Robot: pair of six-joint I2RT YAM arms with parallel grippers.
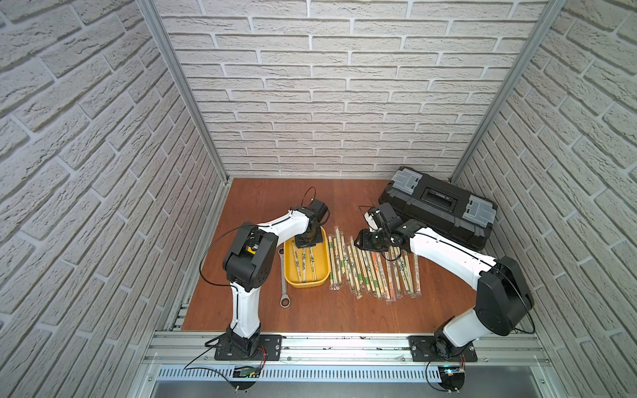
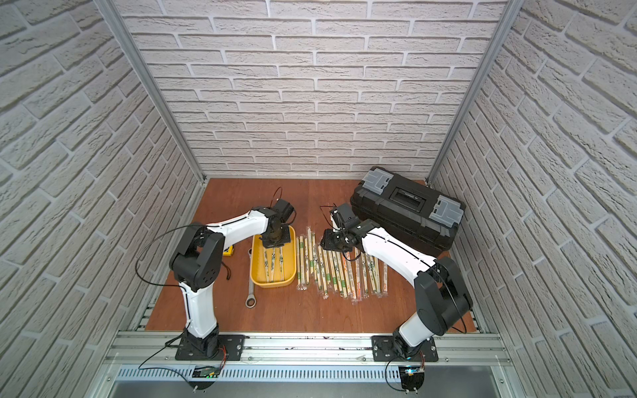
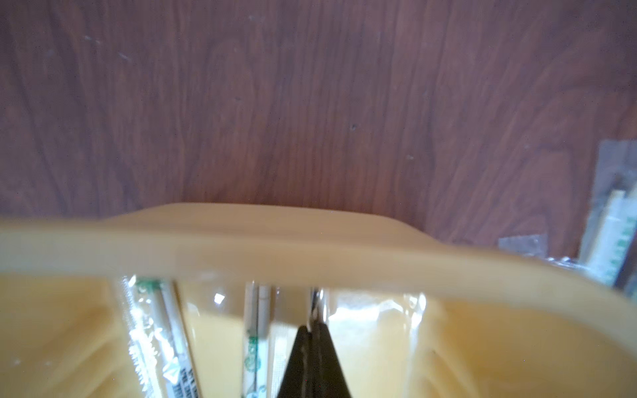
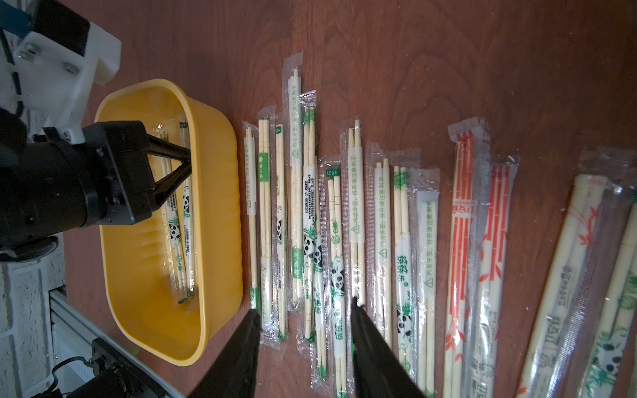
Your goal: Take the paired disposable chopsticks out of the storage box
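Observation:
A yellow storage box (image 1: 306, 278) holds several wrapped chopstick pairs (image 3: 257, 338), panda-printed and lying lengthwise. My left gripper is down inside the box at its right portion, shut, its tips over a shiny wrapper; whether anything thin sits between them is unclear. My right gripper hangs open above a row of wrapped chopsticks (image 4: 358, 219) laid on the table to the box's right, nothing visible between its fingers.
A black toolbox (image 1: 438, 202) fills the back right. A wrench (image 1: 284, 292) lies left of the box, with a yellow item (image 2: 227, 250) farther left. The table (image 1: 258, 195) is bare at the back left.

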